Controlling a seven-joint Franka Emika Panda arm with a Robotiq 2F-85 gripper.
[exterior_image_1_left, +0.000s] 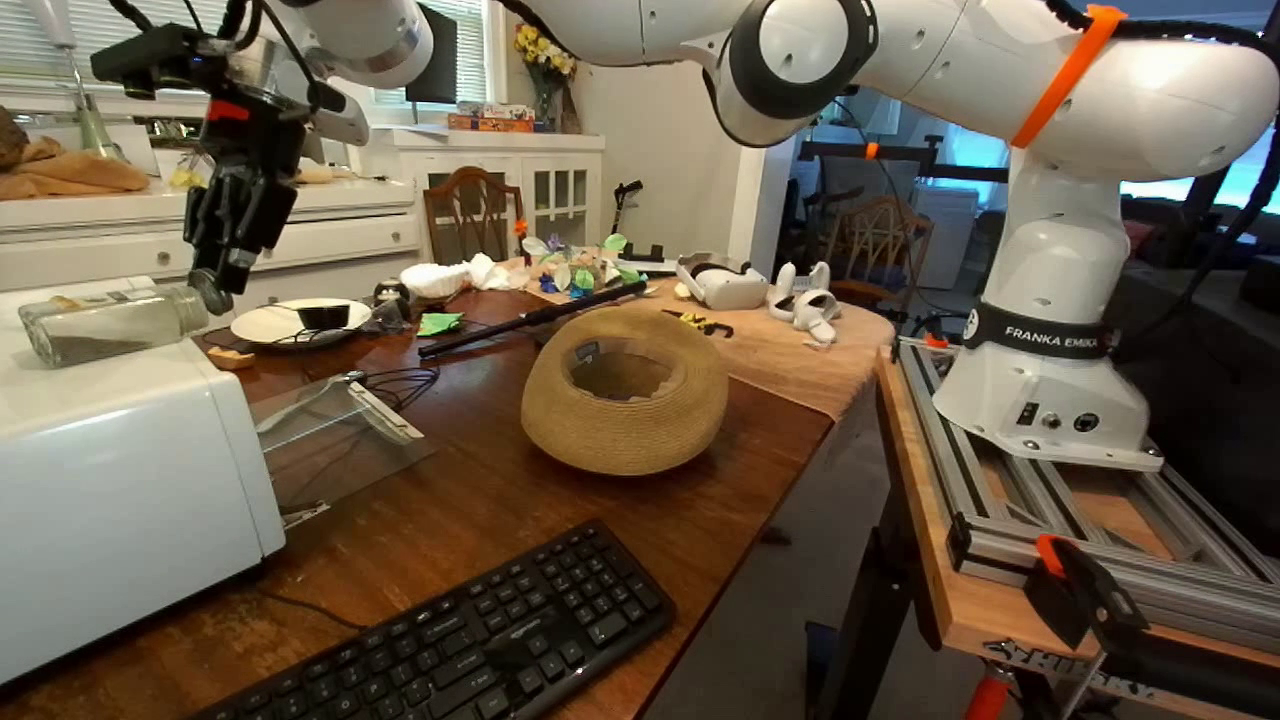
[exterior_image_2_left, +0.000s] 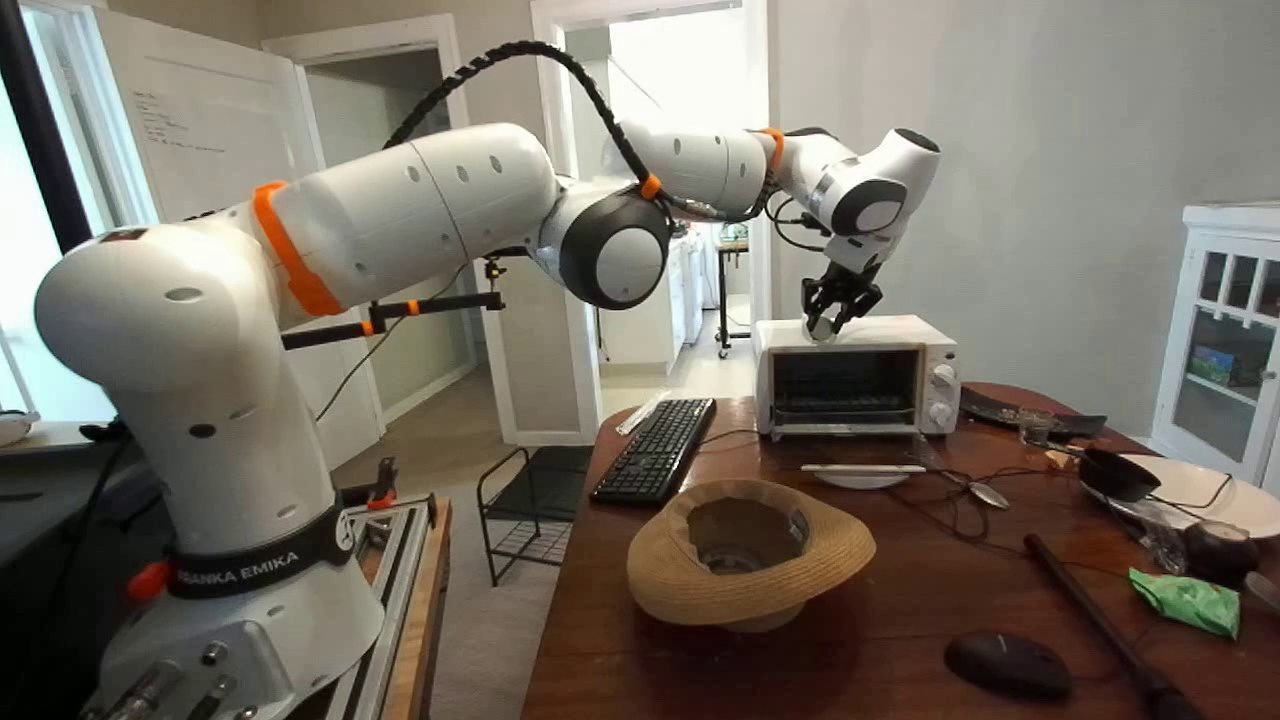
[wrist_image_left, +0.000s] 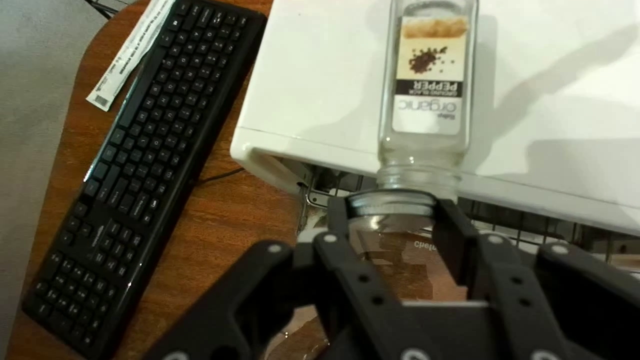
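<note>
A clear glass pepper jar (wrist_image_left: 427, 138) lies on its side on top of the white toaster oven (wrist_image_left: 312, 90), its neck reaching past the oven's front edge in the wrist view. My gripper is shut on a round lid (wrist_image_left: 393, 205), one black finger (wrist_image_left: 450, 231) at either side of it. The lid sits right by the jar's mouth and overlaps it in the wrist view; I cannot tell whether they touch. In exterior view 1 the lid (exterior_image_1_left: 211, 292) hangs beside the mouth of the jar (exterior_image_1_left: 114, 324). Exterior view 2 shows the lid (exterior_image_2_left: 823, 328) in front of the oven's top.
Below the jar's mouth the oven's glass door (exterior_image_1_left: 342, 432) stands open. A straw hat (exterior_image_1_left: 624, 396) rests upside down on the table, with a black keyboard (exterior_image_1_left: 480, 636) nearer the camera. A white plate (exterior_image_1_left: 258, 324) lies beyond the oven. The oven's open door and dark cables lie between hat and oven.
</note>
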